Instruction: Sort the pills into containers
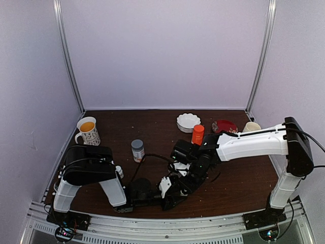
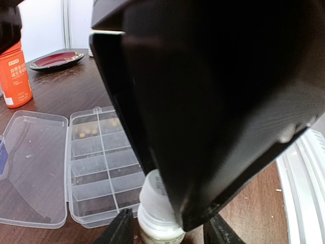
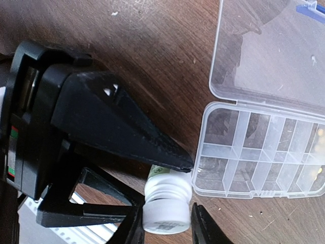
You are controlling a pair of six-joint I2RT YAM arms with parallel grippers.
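A small white-capped pill bottle (image 2: pixel 156 230) is between both grippers, near the table's front edge. My left gripper is shut on the bottle's body. My right gripper is shut around the white cap (image 3: pixel 166 216), with the cap facing its camera. Beside the bottle lies a clear pill organizer (image 3: pixel 254 194), its lid (image 3: pixel 274 61) open flat. Several yellowish pills (image 2: pixel 88 132) rest in the compartments at one end; the compartments nearest the bottle look empty. In the top view the arms cover the bottle and most of the organizer.
An orange bottle (image 1: pixel 198 134), a white fluted bowl (image 1: pixel 188 122) and a red plate (image 1: pixel 224 126) stand toward the back right. A grey-lidded bottle (image 1: pixel 137 150) stands left of centre, a mug (image 1: pixel 88 131) at the back left. Between mug and bowl the table is bare.
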